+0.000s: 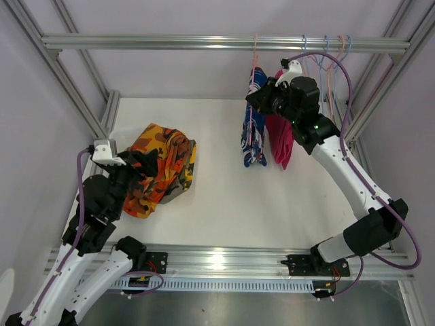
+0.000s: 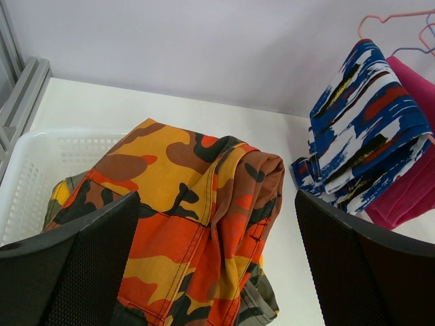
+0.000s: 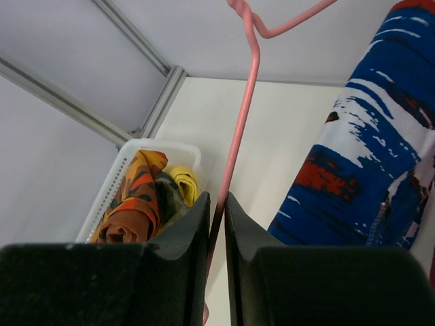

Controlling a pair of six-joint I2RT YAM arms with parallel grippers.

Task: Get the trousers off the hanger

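Blue, white and red patterned trousers [image 1: 253,132] hang from a pink hanger [image 3: 243,109] on the rail, with pink trousers [image 1: 281,139] behind them. My right gripper [image 1: 255,98] is up at that hanger; in the right wrist view its fingertips [image 3: 200,210] are close together at the hanger's pink bar, though whether they grip it is unclear. My left gripper [image 1: 146,163] stands open above camouflage clothing [image 2: 190,204] in a white basket [image 2: 27,176].
The steel rail [image 1: 170,42] spans the top, with several empty blue and pink hangers at its right end. The white board [image 1: 217,204] is clear in the middle. Frame posts line both sides.
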